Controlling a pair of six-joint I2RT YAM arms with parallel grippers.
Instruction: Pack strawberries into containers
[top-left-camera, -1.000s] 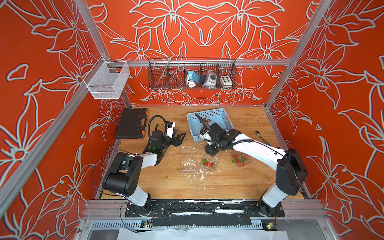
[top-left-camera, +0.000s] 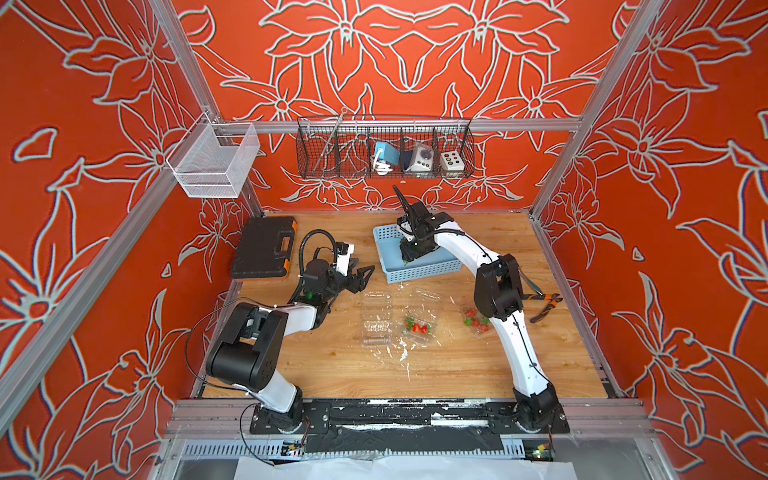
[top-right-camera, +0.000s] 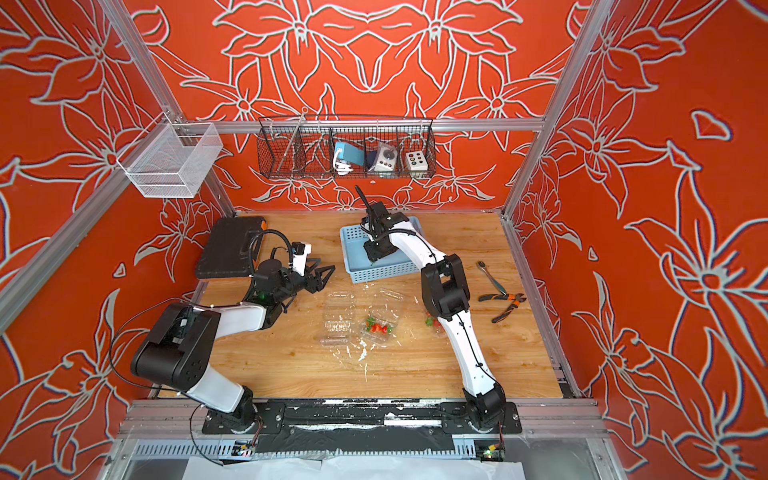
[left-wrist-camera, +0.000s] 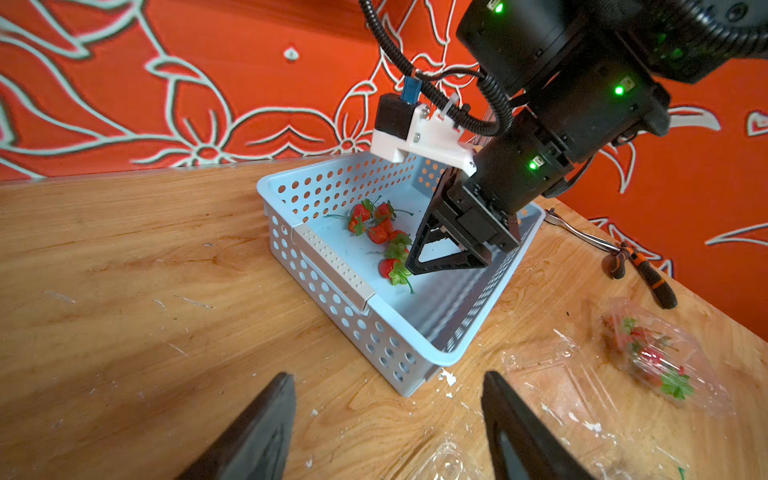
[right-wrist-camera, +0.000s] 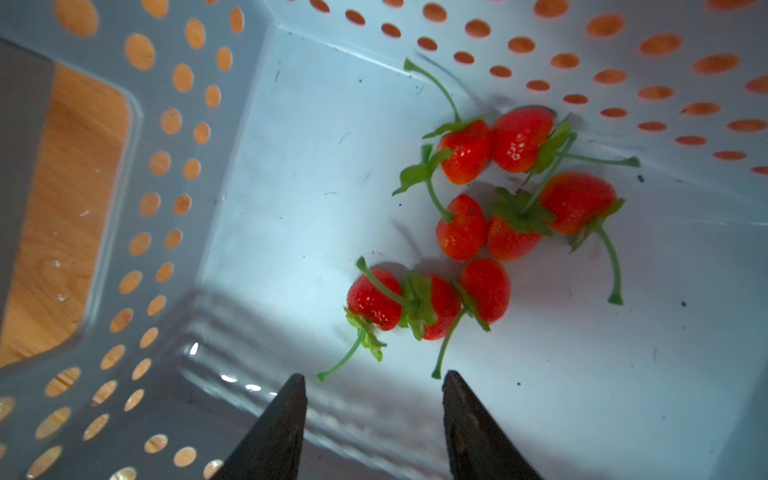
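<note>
Several red strawberries with green stems lie loose on the floor of the light blue basket. Over them, inside the basket, my right gripper is open with nothing between its fingers. My left gripper hovers left of the basket, its fingers apart and empty. An open clear container holds a few strawberries on the table in front of the basket. Beside it stands an empty clear container. A third clear container, filled with strawberries, sits to the right, partly behind the right arm in the top views.
Pliers and another tool lie at the right. A black case rests at the back left. Wire baskets hang at the back wall and left corner. The table's front strip is clear.
My right gripper has moved from above the middle containers back and up into the basket, over the strawberries. The left arm has shifted only slightly.
</note>
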